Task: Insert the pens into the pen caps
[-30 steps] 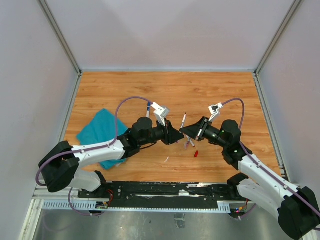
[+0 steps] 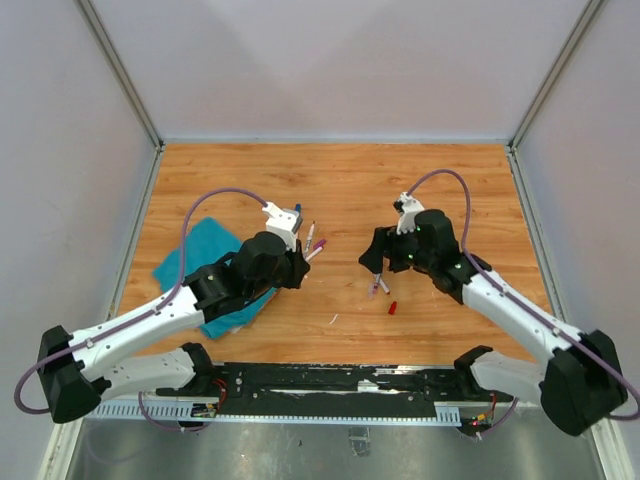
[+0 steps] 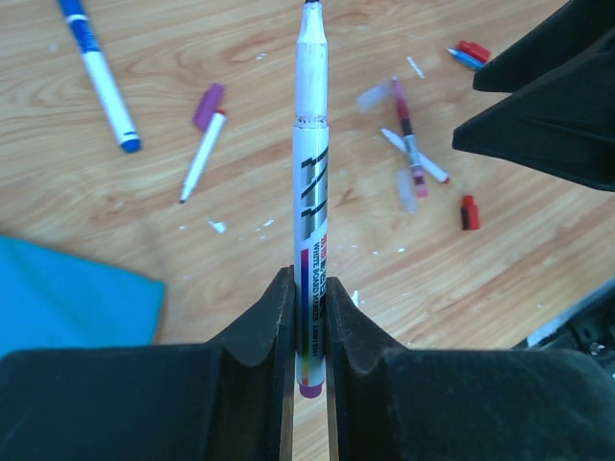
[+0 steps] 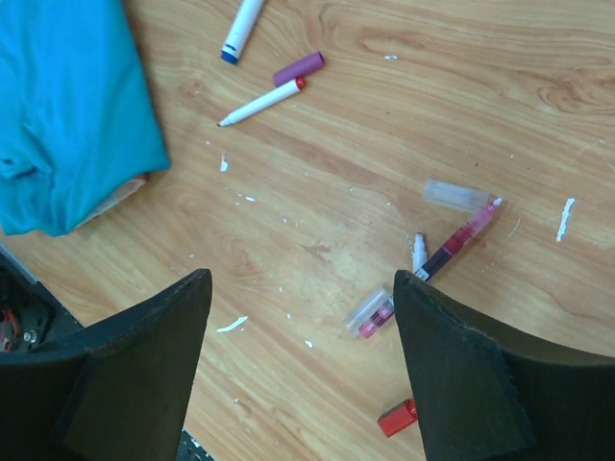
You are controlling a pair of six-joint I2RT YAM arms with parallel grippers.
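Observation:
My left gripper (image 2: 294, 268) is shut on a silver-barrelled pen (image 3: 312, 192), held upright with its nib end up in the left wrist view. My right gripper (image 2: 380, 255) stands apart from it, open and empty, above a purple-and-pink pen (image 4: 461, 240), a white pen piece (image 4: 419, 248) and clear caps (image 4: 455, 194). A red cap (image 3: 470, 213) lies nearby. A white pen (image 4: 259, 104), a purple cap (image 4: 298, 69) and a blue-and-white marker (image 4: 241, 29) lie further left.
A blue cloth (image 2: 200, 250) covers the left of the wooden table. The back and middle of the table are mostly clear, with small white marks.
The two grippers have moved apart. My left gripper has gone left with the pen, and the right arm has shifted up and is now further from it.

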